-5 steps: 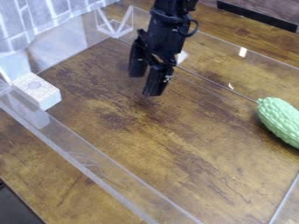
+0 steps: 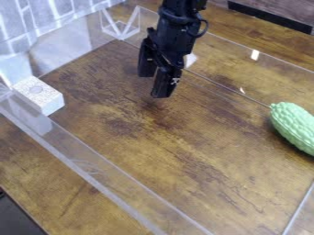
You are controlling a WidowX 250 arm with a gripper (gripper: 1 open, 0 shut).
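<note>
My black gripper (image 2: 154,73) hangs from the arm at the top centre, low over the wooden surface, its dark fingers pointing down. Whether anything is between them is hard to make out. A green bumpy object, like a bitter melon (image 2: 292,126), lies at the right edge, well apart from the gripper. At the left sits a white speckled block (image 2: 39,96).
Clear plastic walls (image 2: 92,174) border the wooden floor (image 2: 172,165) on the left, back and right. A small white glint on the clear plastic is partly hidden behind the gripper. The middle and front of the floor are clear.
</note>
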